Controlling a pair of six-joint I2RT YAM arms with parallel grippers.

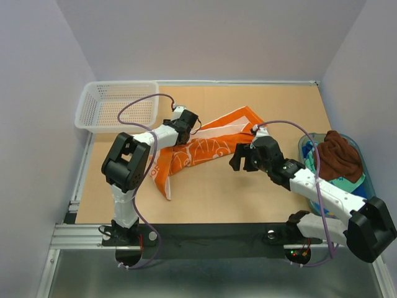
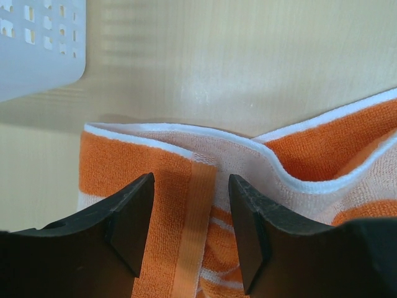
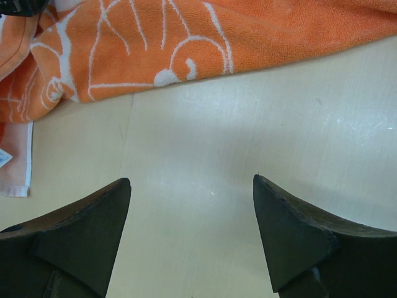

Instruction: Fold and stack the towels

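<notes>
An orange and white towel lies crumpled across the middle of the table, one end trailing toward the front left. My left gripper is over its left part, fingers part open around a folded corner with white trim; whether it grips any cloth cannot be seen. My right gripper stands open over bare wood, just in front of the towel, with nothing between its fingers.
A white plastic basket stands at the back left, close to the left gripper. A bin with brown and teal cloths is at the right. The table's front middle is clear.
</notes>
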